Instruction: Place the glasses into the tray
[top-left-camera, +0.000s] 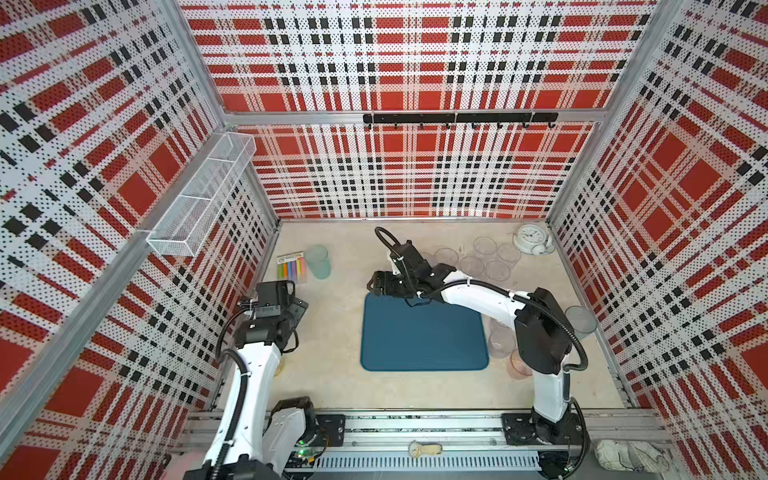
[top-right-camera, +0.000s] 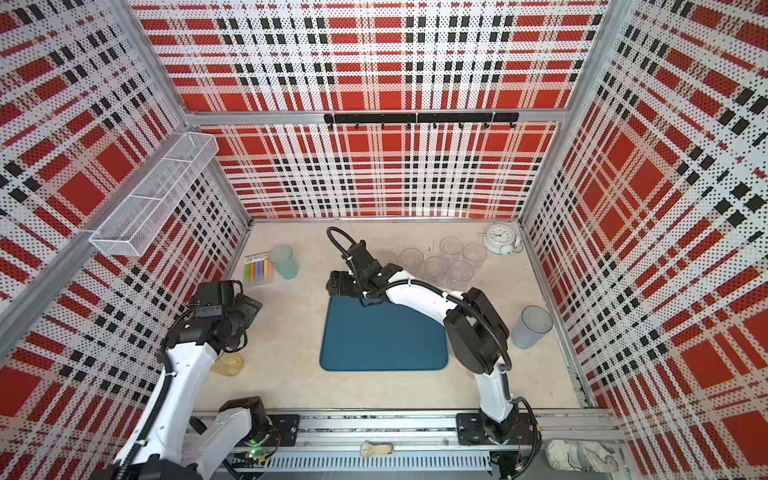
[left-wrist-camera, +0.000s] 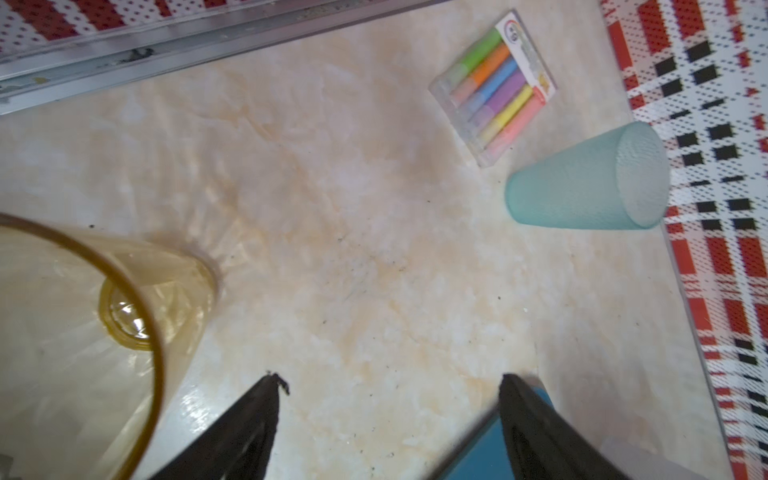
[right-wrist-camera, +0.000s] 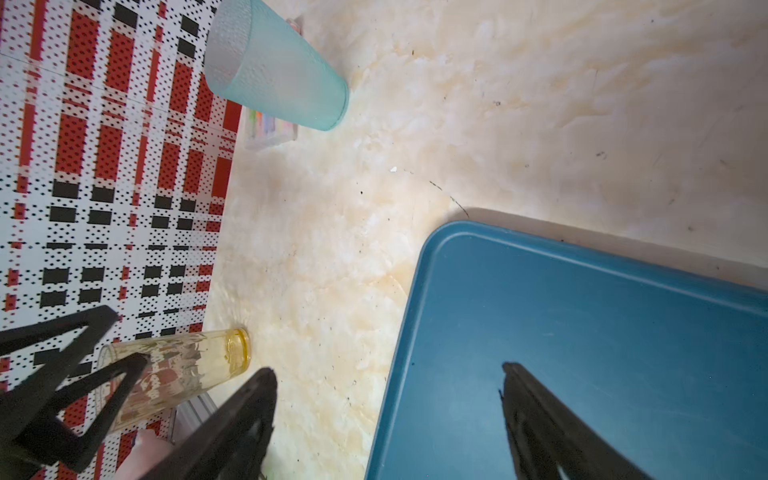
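Note:
The blue tray (top-left-camera: 425, 336) lies empty on the table. Over its far left corner hangs my right gripper, open with an empty gap. My left gripper is open too, empty, above the table's left side. A yellow glass stands upright near it; the left wrist view has this glass large at the left, outside the fingers. A frosted teal glass (top-left-camera: 317, 261) stands at the back left. Several clear glasses (top-left-camera: 485, 246) are grouped at the back right. Partly behind the right arm are a clear glass (top-left-camera: 501, 342) and a pink glass (top-left-camera: 518, 366).
Beside the teal glass lies a pack of coloured chalks (left-wrist-camera: 496, 88). A grey glass (top-right-camera: 532, 326) stands by the right wall, and a white dial scale (top-left-camera: 533, 238) sits in the back right corner. Table with a yellow glass, a teal glass and chalks on it separates the tray from the left wall.

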